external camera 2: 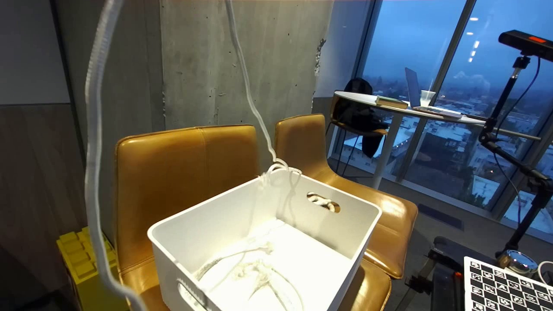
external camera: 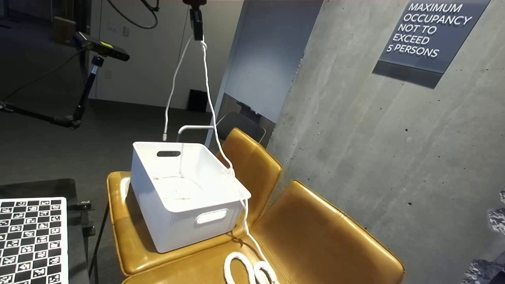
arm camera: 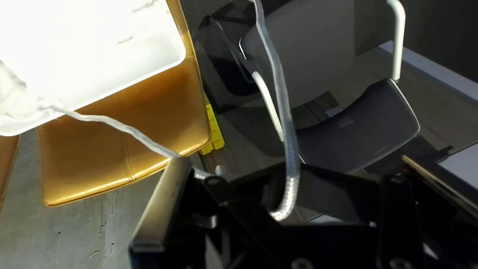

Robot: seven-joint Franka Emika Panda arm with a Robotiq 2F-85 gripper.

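Observation:
High above the box, at the top of exterior view 1, my gripper [external camera: 199,37] is shut on a white rope [external camera: 208,90]. One strand hangs down from it to a loose end [external camera: 164,136] just above the box's far part. The other strand slants to the near right rim of the white box [external camera: 184,222], with a knot at that rim, and continues outside onto the seat in a loose coil [external camera: 262,272]. In the wrist view both strands of rope [arm camera: 280,89] leave the fingers; the dark fingers hide the gripped part. Whitish cords [external camera 2: 259,269] lie inside the box.
The box stands on a tan leather chair [external camera: 118,208], with a second tan chair [external camera: 326,227] beside it. A concrete wall [external camera: 378,142] rises behind. A checkered board [external camera: 33,236] and a camera on a stand [external camera: 104,49] are on the left.

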